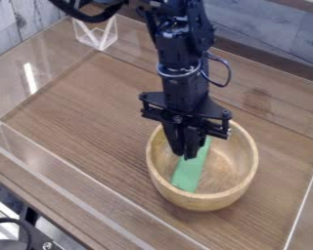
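A black robot arm reaches down from the top of the view, its gripper (188,146) hanging over a tan round bowl (231,190) at the lower right. Inside the bowl lies a green elongated object (188,175), its far end partly hidden beneath the gripper. The gripper points down at that far end; whether its fingers are open, shut or touching the object cannot be told.
The wooden table (67,137) is clear to the left. A clear wire-like or plastic container (97,29) stands at the back left. A black cable lies at the lower left corner, and grey panels border the back.
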